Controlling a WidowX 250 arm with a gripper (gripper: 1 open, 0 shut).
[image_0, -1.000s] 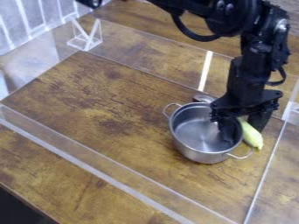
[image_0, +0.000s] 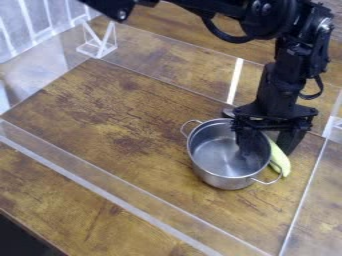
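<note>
A steel pot (image_0: 214, 160) with two side handles stands on the wooden table at the right of the camera view. My black gripper (image_0: 262, 130) is over the pot's back right rim, its fingers low at the pot and partly inside its outline; whether they hold anything is hard to tell. A pale yellow-green elongated object (image_0: 279, 160), like a corn cob or banana, lies just right of the pot, partly under the gripper. A small silver object peeks out behind the pot, mostly hidden.
Clear plastic strips and walls border the wooden table (image_0: 100, 140), with a white bracket (image_0: 98, 45) at the back left. The left and middle of the table are bare.
The pot and my gripper have shifted slightly left, and the yellow-green object has moved a little left with them.
</note>
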